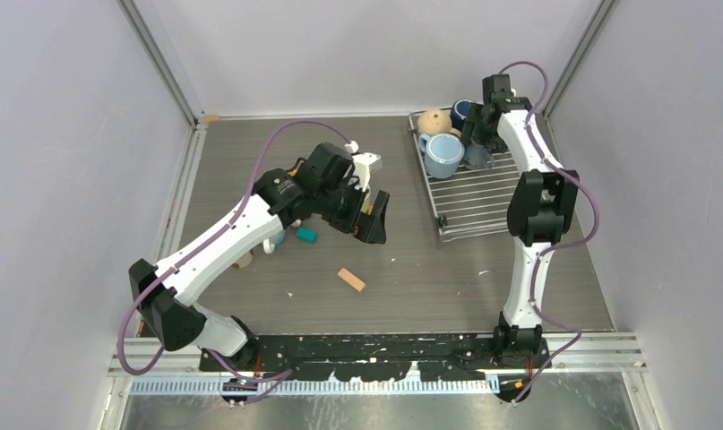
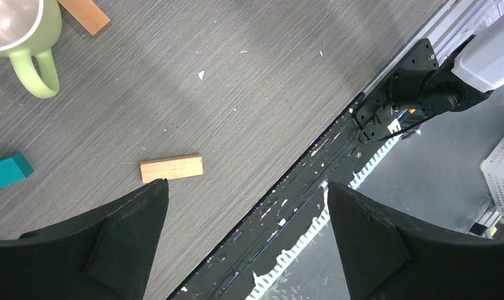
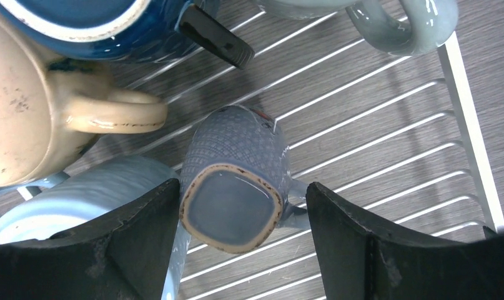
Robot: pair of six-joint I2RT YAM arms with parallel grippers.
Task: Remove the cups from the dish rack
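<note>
In the dish rack (image 1: pixel 474 224) at the back right sit a light blue cup (image 1: pixel 443 154) (image 3: pixel 80 200), a tan cup (image 1: pixel 434 122) (image 3: pixel 18 106), a dark blue cup (image 3: pixel 99 25), a grey-blue cup (image 3: pixel 230 206) lying bottom up, and a grey cup (image 3: pixel 405 31) at the edge of the right wrist view. My right gripper is over the grey-blue cup, fingers either side of it, part open; whether they touch it I cannot tell. My left gripper stands open above the table at centre left, nothing between its fingers.
A green cup (image 2: pixel 40 31), a teal block (image 2: pixel 5 172) and wooden blocks (image 2: pixel 171 167) lie on the table (image 1: pixel 429 287) under and near the left arm. The front middle of the table is mostly free.
</note>
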